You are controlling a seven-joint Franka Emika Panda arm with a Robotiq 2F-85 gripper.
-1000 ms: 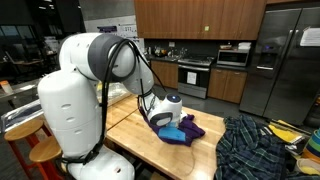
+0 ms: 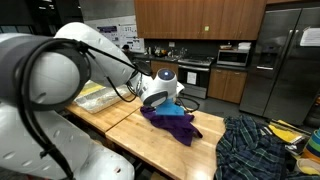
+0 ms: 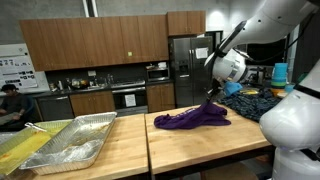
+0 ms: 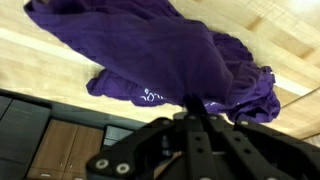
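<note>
A dark purple cloth (image 2: 186, 130) lies rumpled on the wooden table, with folds that also show in exterior view 2 (image 3: 190, 119). My gripper is shut at the cloth, and a fold of the fabric (image 4: 180, 60) runs up to its fingertips. The pinch itself is mostly hidden by the dark fingers. In exterior view 2 the cloth peaks just under the gripper (image 3: 210, 101), while the rest stays spread over the tabletop.
Bare wooden table (image 3: 190, 145) shows in front of the cloth. A foil tray (image 3: 75, 142) stands at the table's left in exterior view 2. Dark quilted fabric (image 2: 248, 148) lies beyond the table's right side in exterior view 1.
The arm has swung and stretched across exterior view 1, its elbow now filling the upper left.
</note>
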